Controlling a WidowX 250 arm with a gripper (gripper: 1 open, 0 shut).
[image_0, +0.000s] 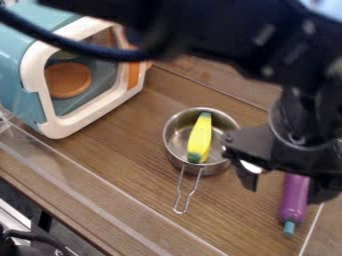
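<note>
My gripper (251, 160) is low at the right of the camera view, open, its dark body and wrist filling the upper right and partly covering a purple eggplant-like object (293, 209). Its near fingertip is beside the right rim of a steel pot (177, 138) with a wire handle. In that pot lies a yellow, green-tipped vegetable (201, 134). Whether the fingertips touch the pot or the purple object is unclear.
A teal and white toy microwave (62, 119) with an orange-handled door and an orange disc inside stands at the upper left. The wooden counter (120, 165) is bare at the lower left and centre.
</note>
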